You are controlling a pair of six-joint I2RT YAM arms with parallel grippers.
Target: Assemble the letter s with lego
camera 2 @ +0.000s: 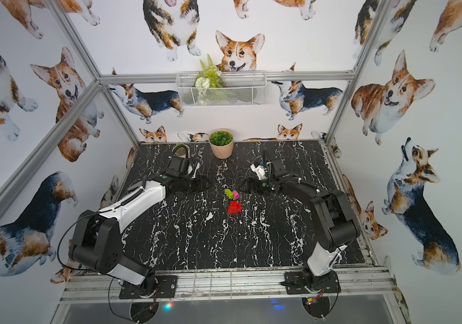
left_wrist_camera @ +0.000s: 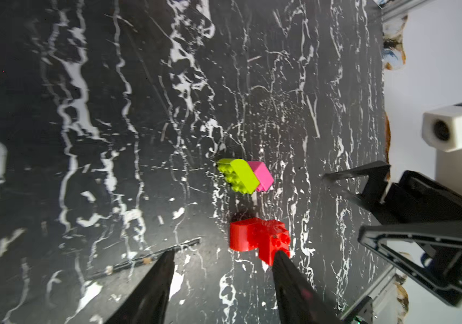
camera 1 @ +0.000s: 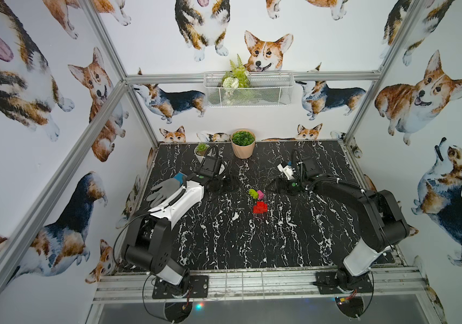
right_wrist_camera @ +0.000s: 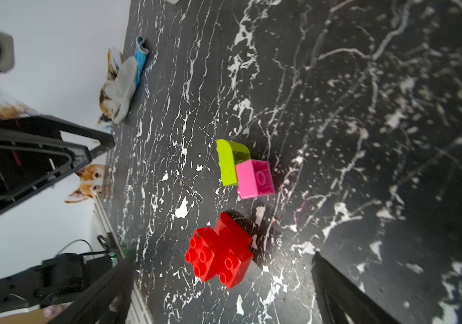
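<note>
A lime green brick and a pink brick lie together at the middle of the black marbled table. Just in front of them sit red bricks, grouped in one cluster with studs showing. My left gripper hangs above and left of the bricks, open, its two fingers apart at the bottom of the left wrist view with nothing between. My right gripper is over the right side, also open and empty, its blurred fingers wide apart.
A beige plant pot and a small white pot stand at the back. A grey glove with a blue cuff lies at the left. The front of the table is clear.
</note>
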